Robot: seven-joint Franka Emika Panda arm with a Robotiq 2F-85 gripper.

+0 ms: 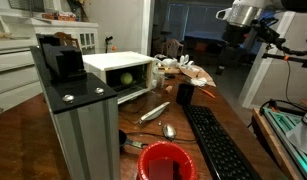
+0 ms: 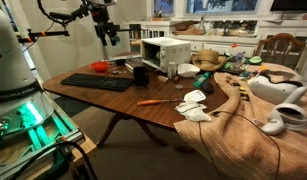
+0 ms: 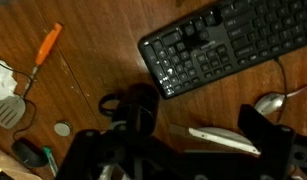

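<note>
High above the table, my gripper points down with its dark fingers spread wide and no object visible between them. Exterior view 2 has the gripper well clear of the tabletop. Below it lies a black keyboard, which also shows in exterior view 1 as a long keyboard along the table edge. A black mug stands near the keyboard's corner, partly hidden by a finger in the wrist view. An orange-handled spatula lies farther left.
A white oven with a green round thing inside stands behind. Nearer are a red bowl, a spoon and a grey metal box. Wooden tabletop is clear in front of the keyboard.
</note>
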